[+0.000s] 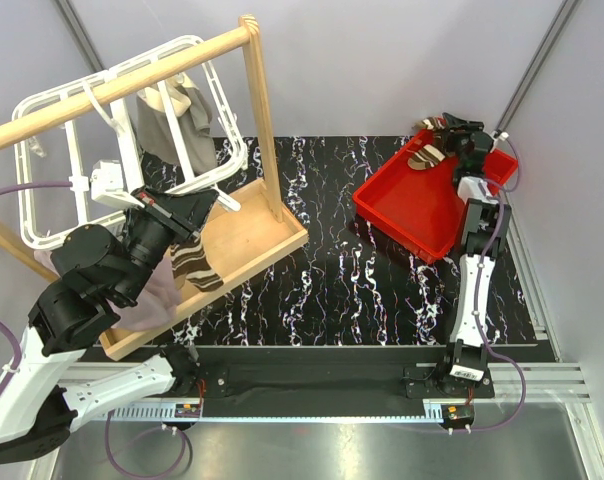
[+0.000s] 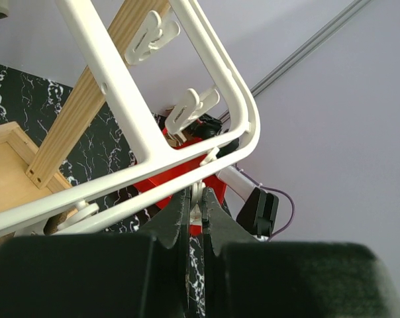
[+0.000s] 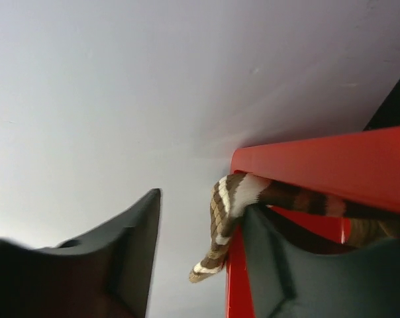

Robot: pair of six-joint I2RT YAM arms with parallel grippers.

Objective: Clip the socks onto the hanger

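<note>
A brown-and-cream striped sock (image 3: 220,218) hangs over the rim of the red box (image 1: 398,235) at its far corner. My right gripper is part open beside it; the sock passes close to one fingertip (image 3: 256,218), and whether they touch is unclear. Inside the box lies another striped part (image 1: 426,157), perhaps of the same sock. The white hanger (image 1: 227,120) hangs from the wooden rack's bar. My left gripper is shut on a small white clip (image 2: 198,191) at the hanger's lower corner. Two free clips (image 2: 187,111) show inside the frame.
Grey socks (image 1: 182,125) and a striped sock (image 1: 195,265) hang at the wooden rack (image 1: 265,120), with a pinkish cloth (image 1: 147,295) below. Bare black patterned table (image 1: 327,270) lies between rack and box. Grey walls stand close behind and right of the box.
</note>
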